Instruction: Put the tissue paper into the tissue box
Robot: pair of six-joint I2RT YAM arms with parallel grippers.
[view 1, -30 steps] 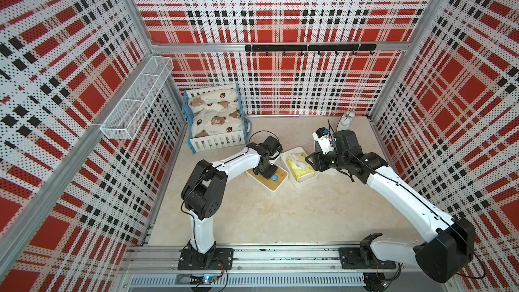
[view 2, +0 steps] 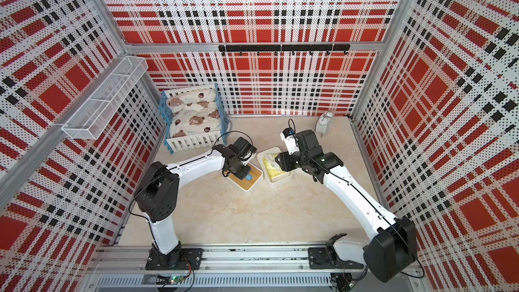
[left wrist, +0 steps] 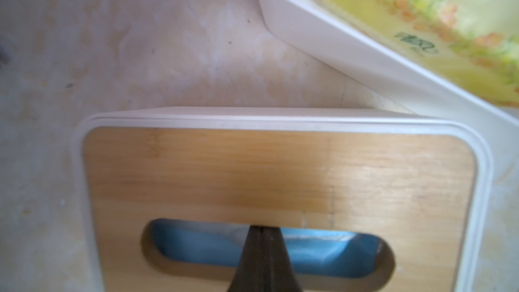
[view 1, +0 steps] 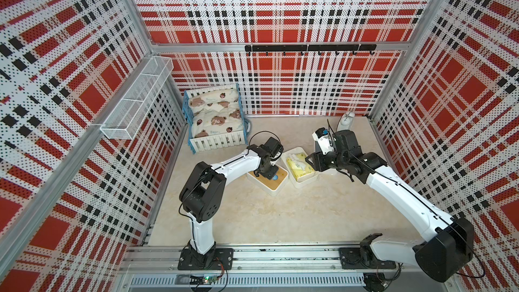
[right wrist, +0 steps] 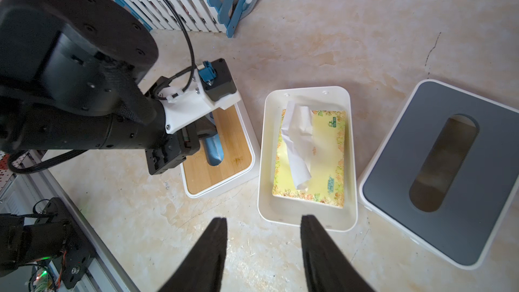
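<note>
A white box with wooden lid [left wrist: 281, 173] has my left gripper at its oblong slot, fingers shut with nothing visible between them; blue shows inside. Beside it an open white box [right wrist: 261, 183] holds a yellow floral tissue pack [right wrist: 324, 156] with white tissue [right wrist: 297, 146] sticking up. My right gripper hangs above the table on the near side of the open box, fingers apart and empty.
A grey slotted lid [right wrist: 389, 173] lies right of the open box. A toy crib [view 1: 216, 140] stands at back left, a white object [view 2: 324, 121] at back right. The front table is clear.
The left arm has shifted very slightly at the wooden-lidded box. The right arm shows no clear movement.
</note>
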